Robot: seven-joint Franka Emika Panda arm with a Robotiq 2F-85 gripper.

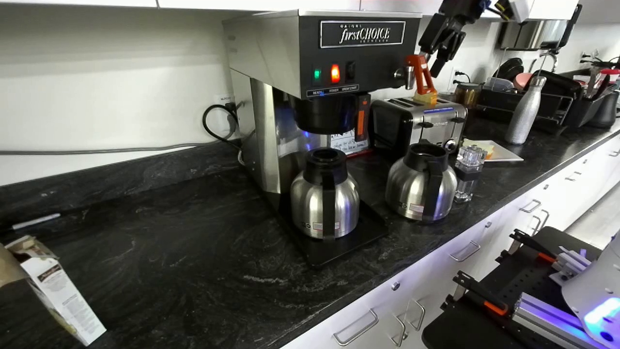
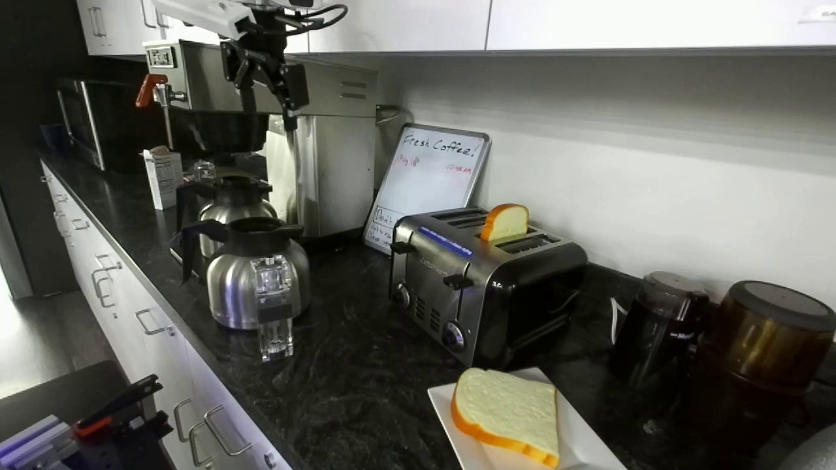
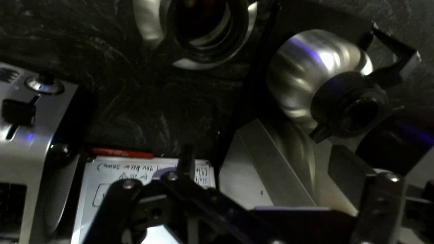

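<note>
My gripper (image 2: pixel 270 113) hangs open beside the coffee maker (image 2: pixel 341 149), high over the counter, with nothing between its fingers. In the wrist view its dark fingers (image 3: pixel 352 175) spread wide above the machine's side and a whiteboard (image 3: pixel 122 170). One steel carafe (image 1: pixel 325 200) stands on the machine's base under the brew basket (image 1: pixel 325 114). A second carafe (image 1: pixel 410 183) is on the counter to the right of it. Behind that carafe sits the toaster (image 2: pixel 486 301), a slice of bread (image 2: pixel 505 222) sticking up from one slot. Another bread slice (image 2: pixel 505 411) lies on a white plate (image 2: pixel 584 438).
A clear grinder (image 1: pixel 466 180) stands close beside the second carafe. The red tap handle (image 1: pixel 419 75) juts from the machine's front. White cabinets (image 2: pixel 400 23) hang above. Bare counter (image 1: pixel 192 261) spreads left of the machine, with an opened carton (image 1: pixel 64 296) at the near left.
</note>
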